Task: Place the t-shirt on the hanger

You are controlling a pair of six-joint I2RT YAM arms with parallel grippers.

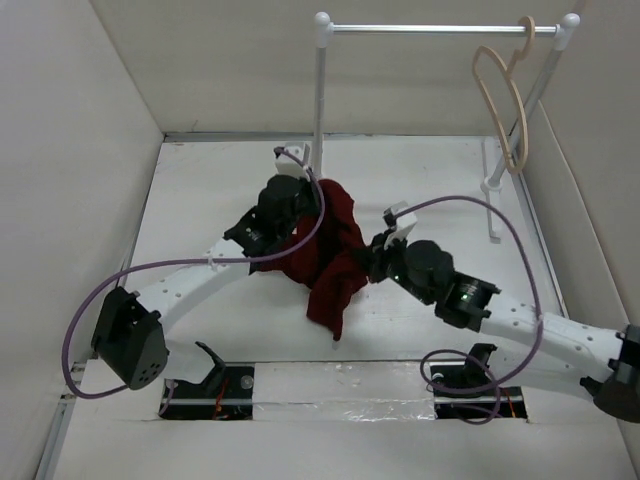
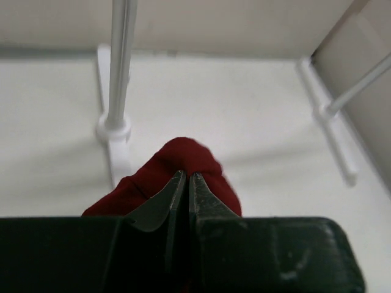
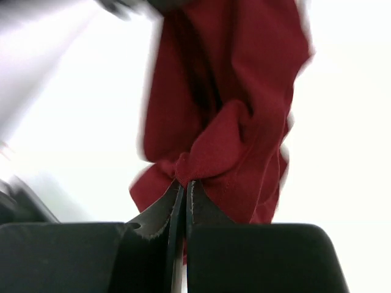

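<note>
The dark red t shirt (image 1: 330, 285) is lifted in folds between both grippers. My left gripper (image 1: 300, 180) is shut on its upper part; in the left wrist view the cloth (image 2: 153, 174) bunches at the fingertips (image 2: 198, 201). My right gripper (image 1: 370, 255) is shut on the shirt's right side, with red cloth (image 3: 232, 146) gathered at its tips in the right wrist view. The beige hanger (image 1: 518, 130) hangs at the right end of the rail.
The white rack's rail (image 1: 420, 29) spans the back, on posts (image 1: 319, 90) either side. Walls enclose the work surface (image 1: 190, 190), which is clear at left and back right.
</note>
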